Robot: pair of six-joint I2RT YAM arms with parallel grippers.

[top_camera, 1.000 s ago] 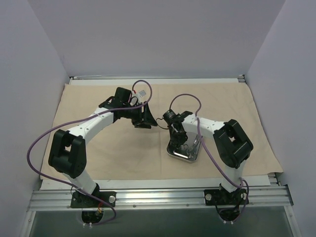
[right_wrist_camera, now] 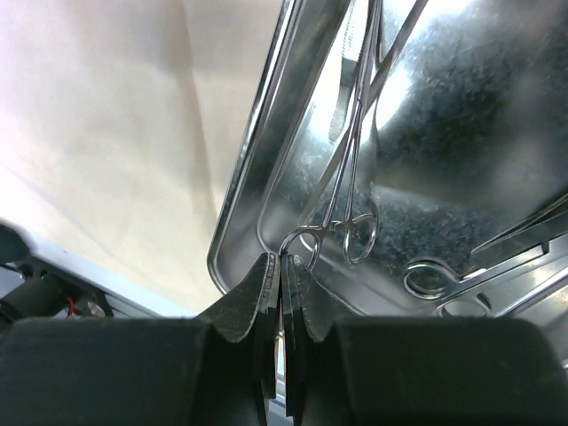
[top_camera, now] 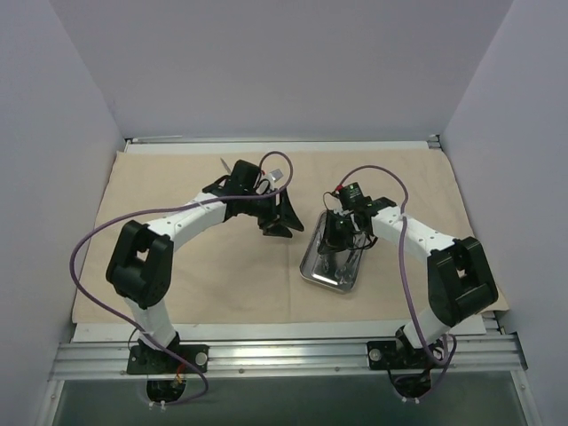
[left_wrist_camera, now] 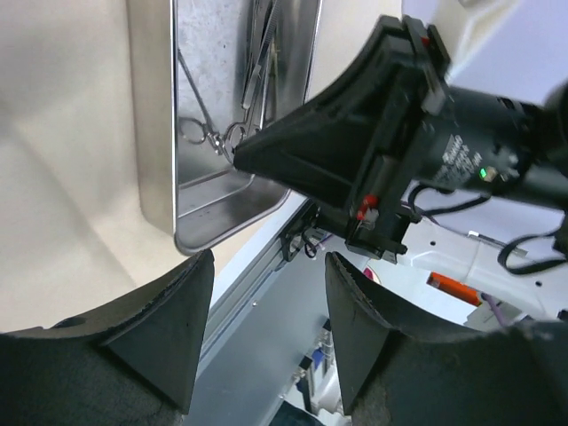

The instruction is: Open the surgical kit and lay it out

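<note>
The metal tray (top_camera: 308, 278) lies right of centre on the beige cloth and holds several steel instruments. My right gripper is shut on one ring of a long ring-handled instrument (right_wrist_camera: 355, 115), probably a clamp or scissors. Its shaft stretches away over the tray, and whether it touches the tray floor is unclear. More ringed instruments (right_wrist_camera: 444, 282) rest at the tray's other side. Left of the tray, my left gripper stands open and empty, its fingertips apart. The left wrist view also shows the right gripper's dark fingers (left_wrist_camera: 293, 155) over the tray.
On the cloth (top_camera: 222, 284), the left part is broad and bare. A thin light instrument (top_camera: 225, 166) lies at the back, behind the left arm. The tray's raised side wall (left_wrist_camera: 153, 115) stands close to the left gripper.
Over the tray, the right arm has shifted to the right and slightly toward the back. After holding still, the left arm has moved right, closer to the tray. The tray stays put.
</note>
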